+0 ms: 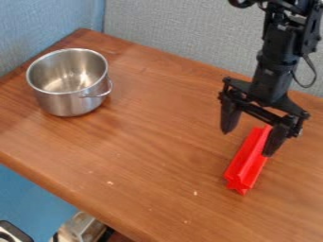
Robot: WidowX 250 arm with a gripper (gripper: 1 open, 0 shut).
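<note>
My black gripper (255, 127) hangs open over the upper part of a long red block (247, 163), which lies on the wooden table at the right, angled toward the front. The fingers are spread on either side above the block's far end. Whether they touch it cannot be told from this view.
A steel pot (68, 80) with side handles stands at the back left of the table (139, 170). The middle and front of the table are clear. A grey wall closes off the back, and a blue surface shows beyond the table's left edge.
</note>
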